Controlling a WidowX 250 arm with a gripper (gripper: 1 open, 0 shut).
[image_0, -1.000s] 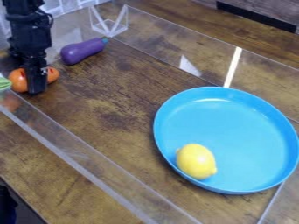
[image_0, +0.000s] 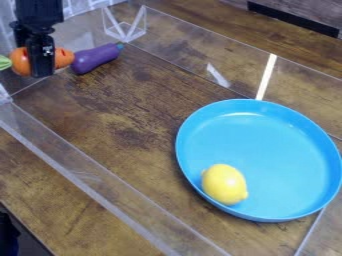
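Observation:
My black gripper (image_0: 40, 60) is at the top left, around an orange object (image_0: 51, 58) that looks raised off the table; I cannot tell how firmly its fingers hold it. A purple eggplant (image_0: 98, 57) lies just to the right. A bit of green (image_0: 4, 62) shows at the left edge, partly out of view.
A blue plate (image_0: 281, 140) holding a yellow lemon (image_0: 225, 183) sits at the lower right. The middle of the wooden table (image_0: 134, 120) is clear. Transparent walls run along the left.
My gripper and the orange object have moved up in the view.

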